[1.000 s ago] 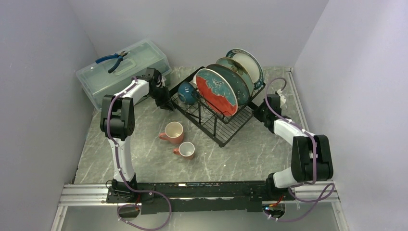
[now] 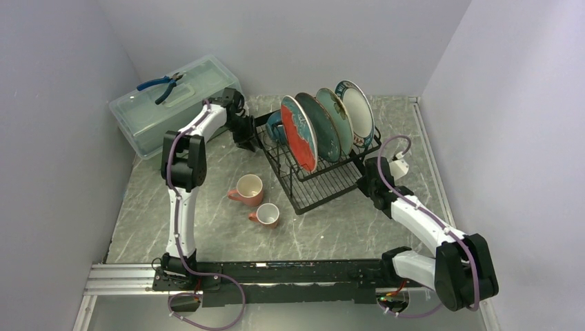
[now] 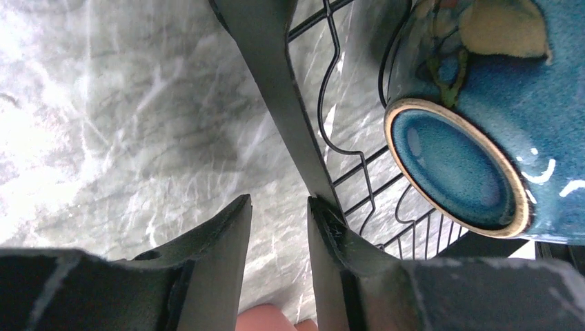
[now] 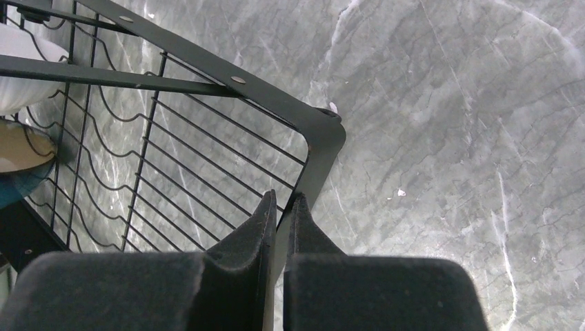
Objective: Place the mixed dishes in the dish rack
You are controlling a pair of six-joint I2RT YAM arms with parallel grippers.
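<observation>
The black dish rack (image 2: 324,193) holds several plates, among them a red-and-teal plate (image 2: 298,134), and a blue cup (image 3: 476,83) at its left end. My left gripper is part open beside the rack's left frame bar, whose lower part meets the right finger's tip. My right gripper is shut on the rack's corner bar at the right. Two pink mugs, a larger one (image 2: 250,186) and a smaller one (image 2: 269,215), stand upright on the table in front of the rack.
A translucent lidded box (image 2: 131,117) with blue pliers (image 2: 159,83) on it fills the back left. The marble table (image 2: 145,221) is clear at front left and front right. Grey walls border it.
The rack with its dishes has turned, its near corner moving left and toward the front. My right arm has moved toward the front; my left gripper has shifted slightly right and back.
</observation>
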